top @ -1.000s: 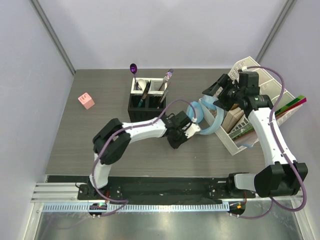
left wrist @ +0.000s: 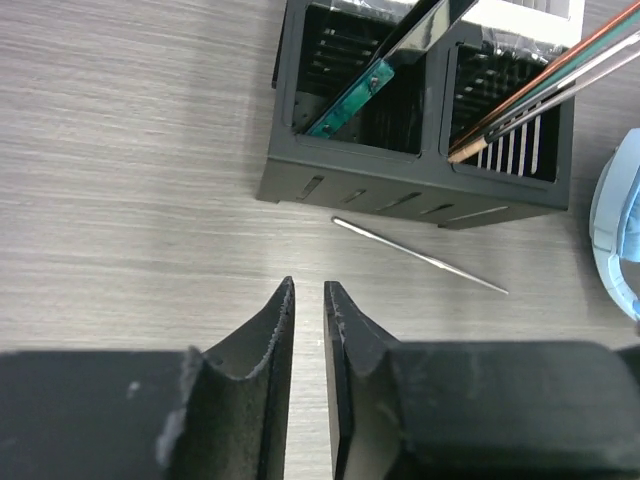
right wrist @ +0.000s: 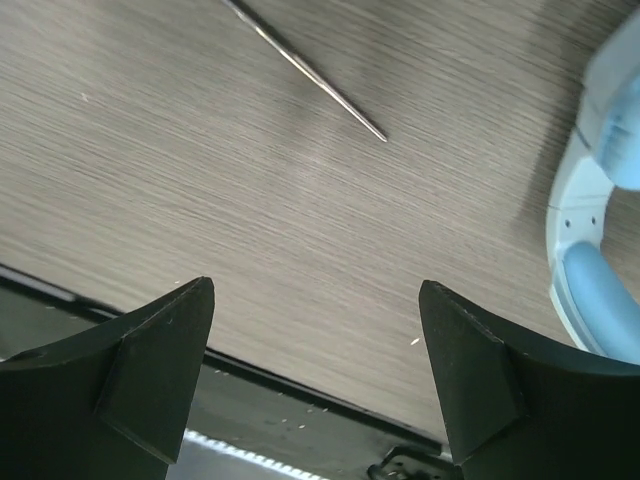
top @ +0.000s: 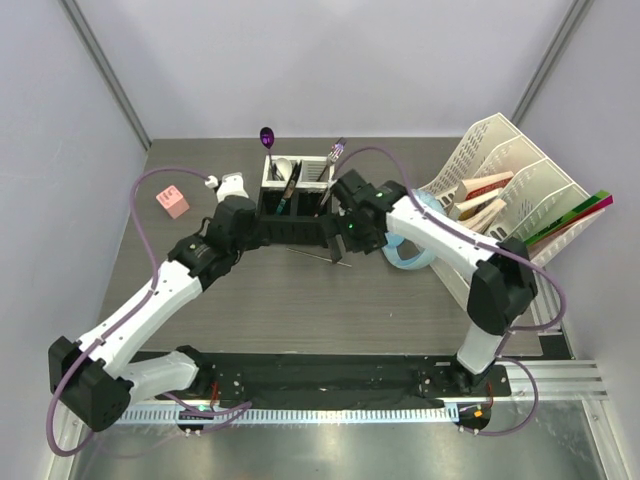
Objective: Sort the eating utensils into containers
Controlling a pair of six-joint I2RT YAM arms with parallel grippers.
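Note:
A thin silver chopstick-like rod lies on the table in front of the black utensil caddy, which holds upright utensils. In the left wrist view the rod is ahead of my left gripper, whose fingers stand slightly apart with nothing between them. My right gripper is open and empty above the bare table, with the rod ahead of it.
A blue ring-shaped object lies right of the caddy. A large white rack with boards fills the right side. A pink cube sits at the left.
My left arm has moved back leftward from the middle. My right arm has swung left and down from near the rack toward the caddy and rod.

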